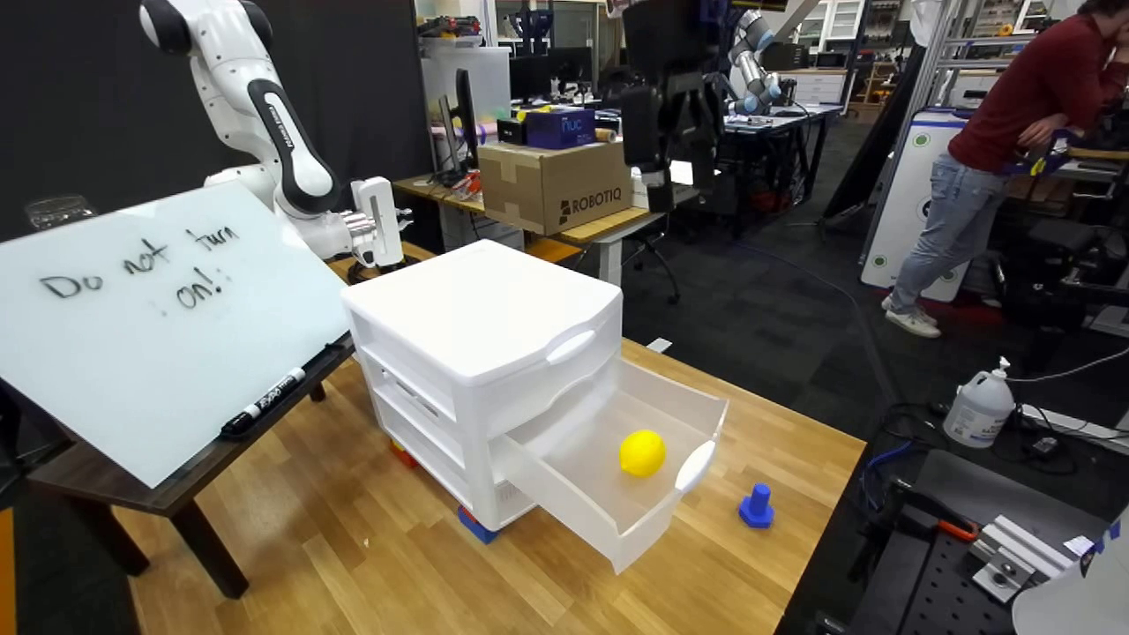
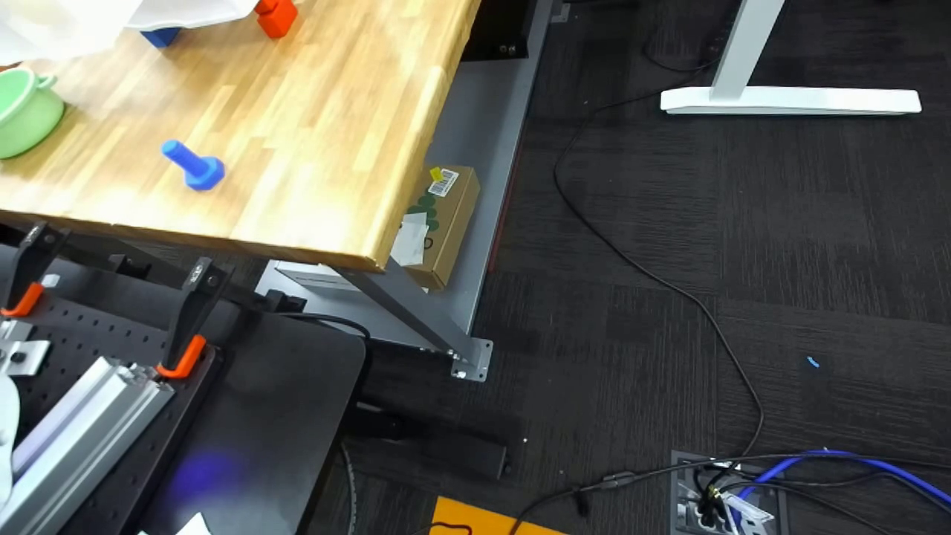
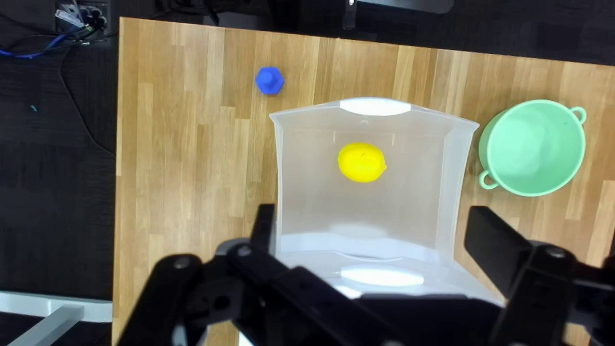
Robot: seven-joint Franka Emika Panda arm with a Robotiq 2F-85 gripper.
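Note:
A yellow lemon [image 3: 361, 162] lies in the pulled-out translucent drawer [image 1: 582, 497] of the white drawer unit [image 1: 476, 307]. My gripper is open, with its black fingers [image 3: 263, 225] spread wide and nothing held between them. From the wrist view it looks down on the drawer, the lemon lying ahead of the fingertips. In the first exterior view the dark gripper hangs at the top, well above the tabletop. A blue bolt [image 3: 269, 80] stands on the table beyond the drawer's front, and a green two-handled pot [image 3: 533, 147] sits to the drawer's right.
Behind the drawer unit's left side leans a whiteboard [image 1: 159, 307] reading "Do not turn on!", with a marker [image 1: 265, 400] on its ledge. Colored blocks [image 1: 477, 525] show under the unit. Left of the drawer in the wrist view, the wooden table [image 3: 184, 161] is bare.

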